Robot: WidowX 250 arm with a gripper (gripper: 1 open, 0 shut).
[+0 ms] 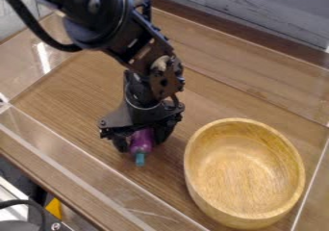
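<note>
The black robot arm hangs from the top left down to its gripper (141, 129), which stands open low over the wooden surface at the centre. A small purple object with a teal tip (141, 144) lies between and beneath the fingers, partly hidden by them. Whether the fingers touch it, I cannot tell.
A large yellow bowl (244, 172) sits to the right of the gripper. The wooden surface (238, 81) is clear behind and to the left. Pale boards form a wall along the back. A dark cable and something yellow are at the bottom left.
</note>
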